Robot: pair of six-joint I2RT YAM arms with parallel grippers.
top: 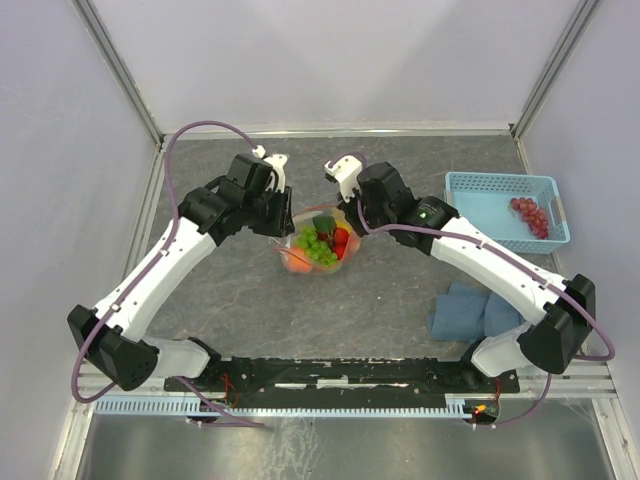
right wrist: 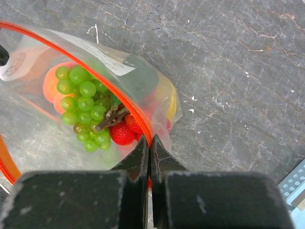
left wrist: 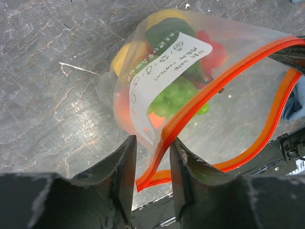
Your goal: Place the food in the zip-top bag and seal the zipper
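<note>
The clear zip top bag [left wrist: 108, 88] lies mouth open on the grey table, its orange zipper rim [left wrist: 209, 90] spread wide. Inside are green grapes [right wrist: 86, 102], strawberries [right wrist: 122, 132], an orange round fruit [top: 297, 260] and other food partly hidden by the white label [left wrist: 171, 62]. At one end of the rim my left gripper is parted, the orange strip running between its fingers without both pressing on it. On the opposite side, my right gripper is shut with the rim pinched at its tips.
A light blue basket [top: 480, 181] at the right holds red grapes [top: 531, 217]. Folded blue cloth [top: 460, 313] lies on the table's right front. Bare table surrounds the bag at the left and in front.
</note>
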